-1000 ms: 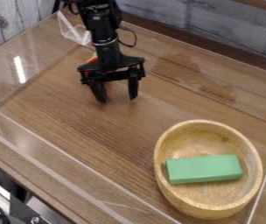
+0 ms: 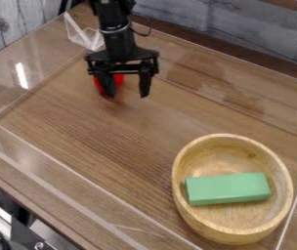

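Observation:
At the back left of the wooden table, my black gripper point(image 2: 120, 74) hangs open over a red object point(image 2: 109, 86), which is partly hidden behind its fingers. I cannot tell whether the fingers touch it. In the front right lies a wooden bowl point(image 2: 233, 220) with a green block point(image 2: 227, 188) inside.
The middle and back right of the table point(image 2: 138, 156) are clear. A wooden ledge point(image 2: 281, 8) runs along the back right, and a grey wood-plank wall point(image 2: 15, 29) stands along the back.
Over the last second my gripper has moved toward the back of the table, rising in the view. The bowl and green block have not moved.

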